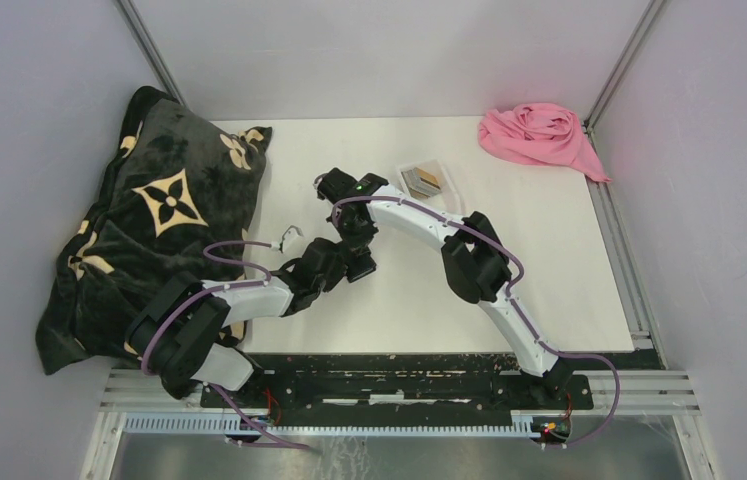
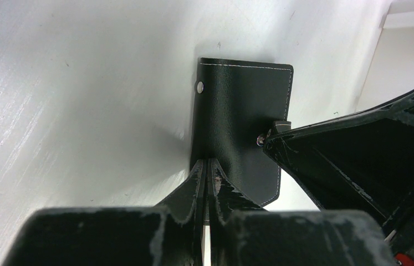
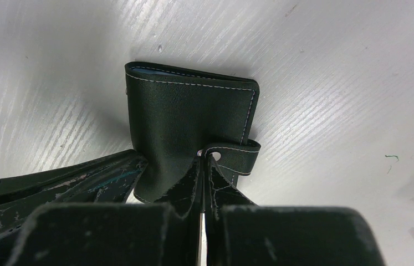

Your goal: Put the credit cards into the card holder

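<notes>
The black card holder (image 3: 190,119) lies closed on the white table, its short strap (image 3: 239,158) folded over from the right edge, with a metal snap showing. My left gripper is shut on the holder at its spine side; the pinched part itself is hidden by the fingers. Over the strap and snap, my right gripper is shut, its tips at the snap and nothing seen between them. Whether it touches the snap cannot be told. A bluish edge shows inside the holder's top opening. Flat cards (image 1: 422,182) rest in a white box (image 1: 452,197) behind the right arm.
A pink cloth (image 1: 541,142) is heaped at the back right corner. A dark patterned blanket (image 1: 174,205) covers the left side. The front right part of the table (image 1: 559,260) is bare. Both arms meet closely over the holder.
</notes>
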